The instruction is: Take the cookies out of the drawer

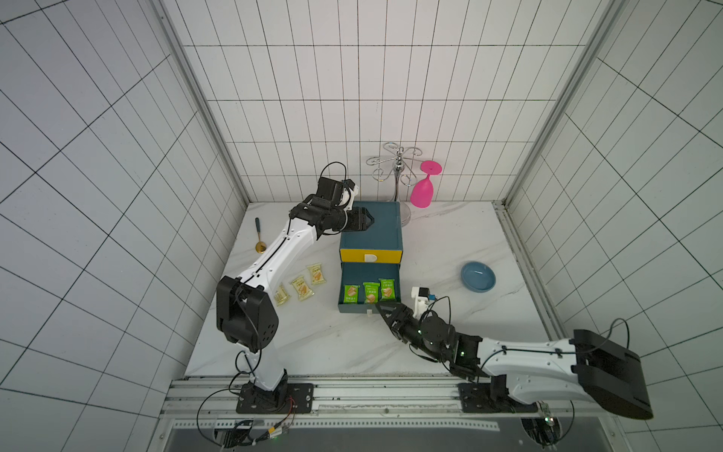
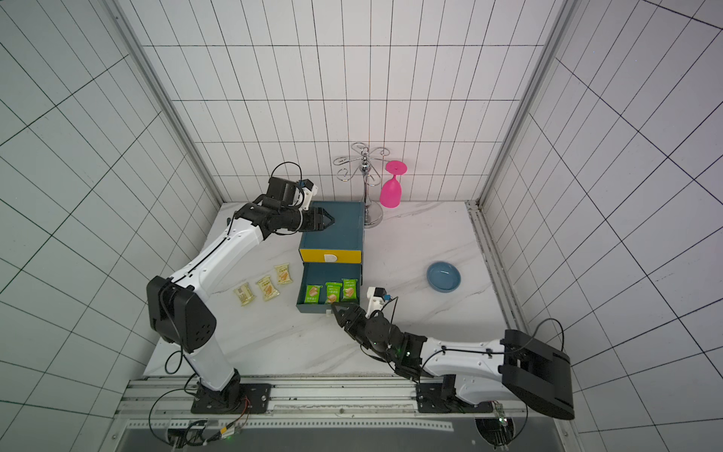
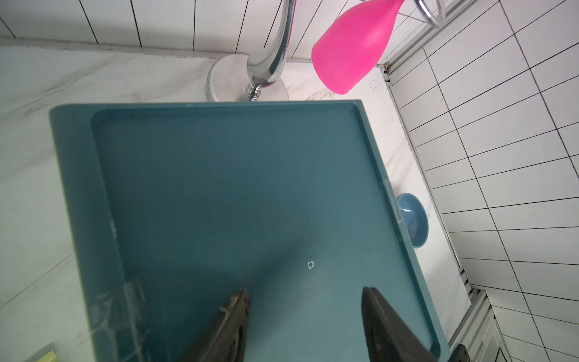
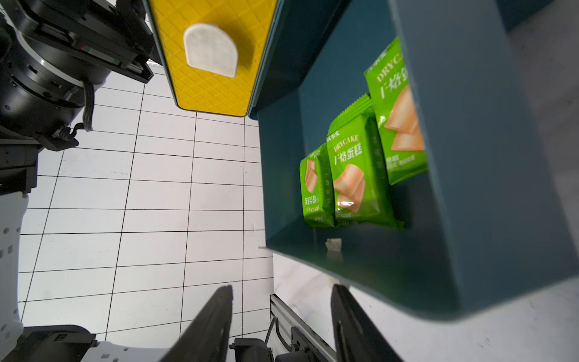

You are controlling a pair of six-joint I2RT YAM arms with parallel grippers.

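The lower drawer (image 1: 343, 308) of the teal cabinet (image 1: 370, 226) stands pulled out, with three green cookie packets (image 4: 355, 181) lying in it. My left gripper is open over the cabinet's top, nothing between its fingers. My right gripper is open and empty at the drawer's front, by the front handle (image 1: 369, 311). A yellow upper drawer front (image 4: 214, 72) with a white knob is above the packets.
Pale yellow packets (image 1: 301, 287) and a ladle (image 1: 260, 245) lie on the left. A blue bowl (image 1: 477, 276) sits on the right. A metal stand with a pink glass (image 1: 421, 192) is behind the cabinet.
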